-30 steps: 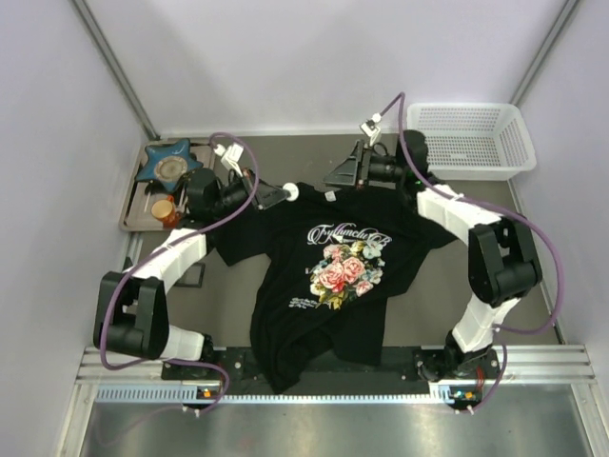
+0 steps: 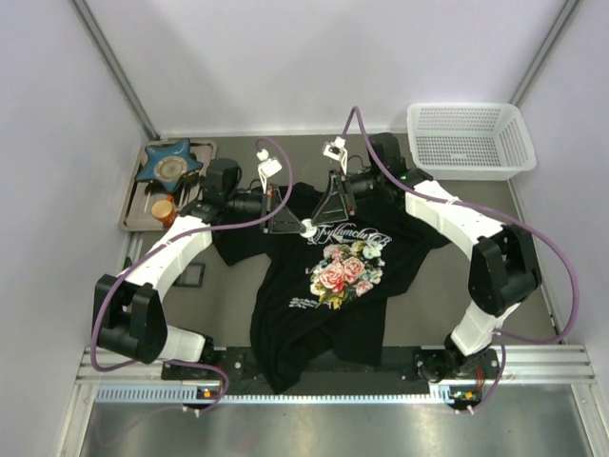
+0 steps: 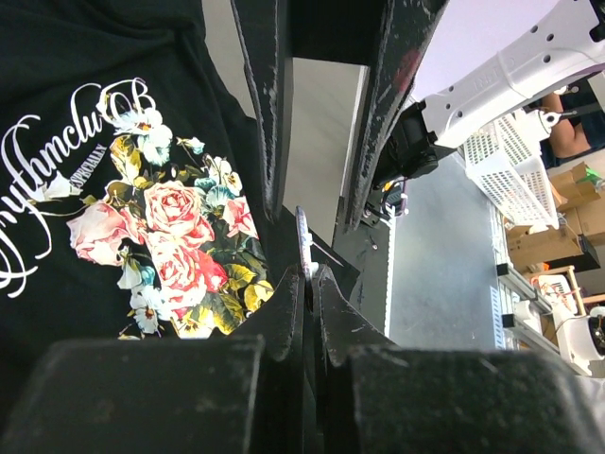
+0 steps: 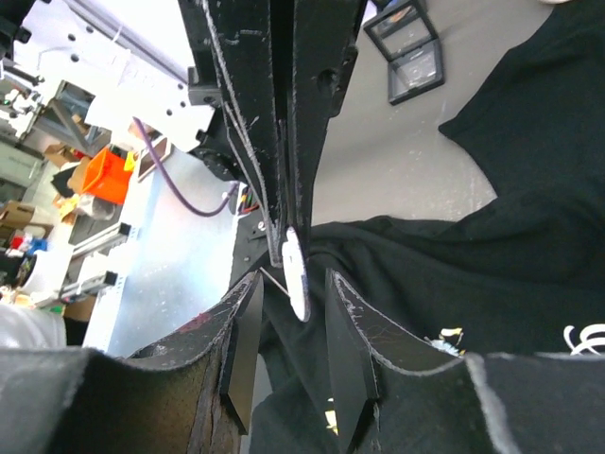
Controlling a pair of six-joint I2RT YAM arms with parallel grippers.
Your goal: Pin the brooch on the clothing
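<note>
The black T-shirt (image 2: 304, 343) with white script and a rose print (image 2: 344, 274) lies spread on the table. Above it, my left gripper (image 2: 300, 227) is shut on a small white brooch (image 2: 309, 228), seen edge-on in the left wrist view (image 3: 303, 241) and as a white oval in the right wrist view (image 4: 295, 274), with a thin pin beside it. My right gripper is part open around the brooch's near side, its fingers apart from it as far as shows. The two grippers face each other closely.
A metal tray (image 2: 143, 214) with a blue star dish and an orange cup stands at the back left. A white basket (image 2: 471, 143) is at the back right. A small dark frame (image 2: 190, 276) lies left of the shirt.
Both grippers have come together over the upper part of the shirt; the left moved right and down in the top view with the brooch, the right moved left and down toward it.
</note>
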